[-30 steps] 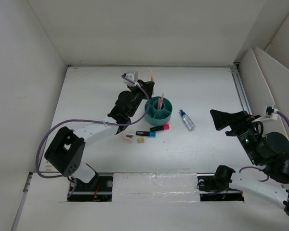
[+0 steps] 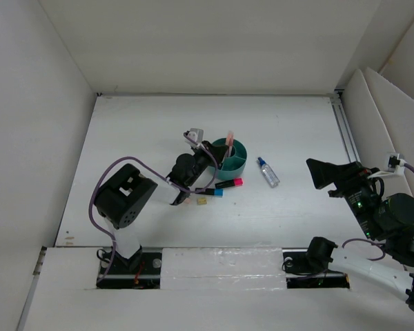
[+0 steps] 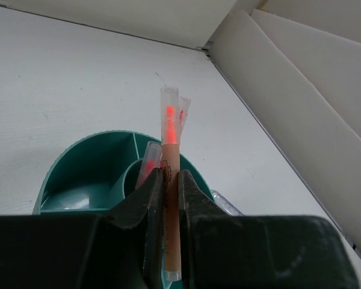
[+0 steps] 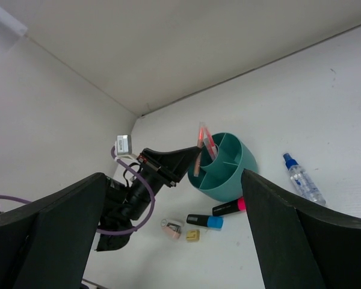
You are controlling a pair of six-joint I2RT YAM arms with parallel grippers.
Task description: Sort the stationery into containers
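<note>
My left gripper is shut on a slim pen with a tan barrel and a clear, red-tinted end. It holds the pen nearly upright over the green round organizer, which is split into compartments. Another clear and red pen leans inside the organizer's middle cup. Whether the held pen's lower end is inside a compartment I cannot tell. On the table beside the organizer lie a black marker with a pink cap and one with a blue cap. My right gripper stands open and empty, far to the right.
A clear bottle with a blue cap lies right of the organizer. A small yellow block and a pinkish item are in front, near the left arm. The table's right side is clear.
My left gripper has come forward and right with its pen, from behind the organizer to over it. The right arm has shifted slightly.
</note>
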